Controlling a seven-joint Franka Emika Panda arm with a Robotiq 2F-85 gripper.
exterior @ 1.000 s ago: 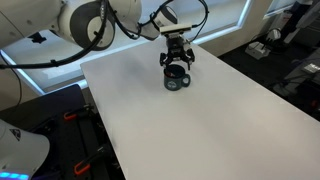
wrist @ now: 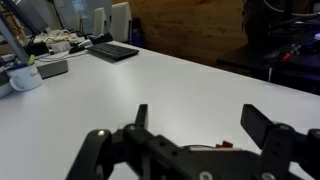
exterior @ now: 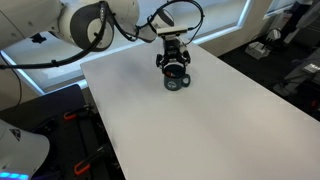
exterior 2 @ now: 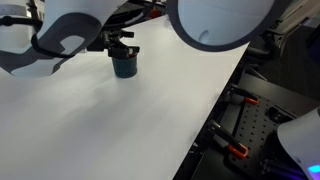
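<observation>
A dark teal mug (exterior: 175, 82) stands upright on the white table, its handle (exterior: 186, 80) toward the right in exterior view 1. Directly over its mouth is my gripper (exterior: 174, 62), open, with the fingers spread around the level of the rim. Exterior view 2 also has the mug (exterior 2: 125, 66) below the gripper (exterior 2: 119, 42); the arm covers part of the scene there. In the wrist view the gripper has a wide gap between its fingers. A small red thing (wrist: 223, 145) and a dark curved edge show low between them; the mug itself is mostly hidden.
The white table (exterior: 210, 130) is bare around the mug, with wide free room to the front and right. A laptop-like dark flat object (wrist: 112, 50) and other clutter lie farther back in the wrist view.
My gripper has come slightly down and closer over the mug, covering more of its rim. The mug stays in the same spot.
</observation>
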